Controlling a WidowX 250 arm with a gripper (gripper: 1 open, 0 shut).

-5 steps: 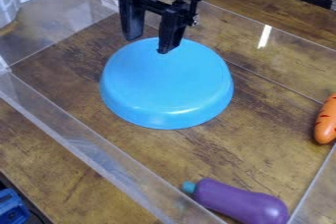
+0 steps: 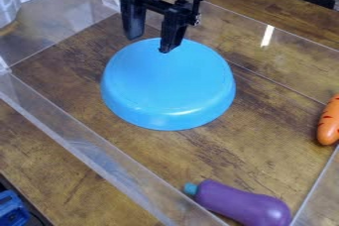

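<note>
The black gripper (image 2: 153, 34) hangs at the top centre with its two fingers apart, just over the rear part of a large blue dome-shaped object (image 2: 167, 86), which looks like an upturned bowl or lid. Nothing shows between the fingers. Whether the fingertips touch the blue surface cannot be told.
An orange carrot (image 2: 326, 121) lies at the right edge and a purple eggplant (image 2: 241, 203) at the lower right. Clear plastic walls (image 2: 93, 141) border the wooden surface (image 2: 79, 180). Bare wood lies right and left of the blue object.
</note>
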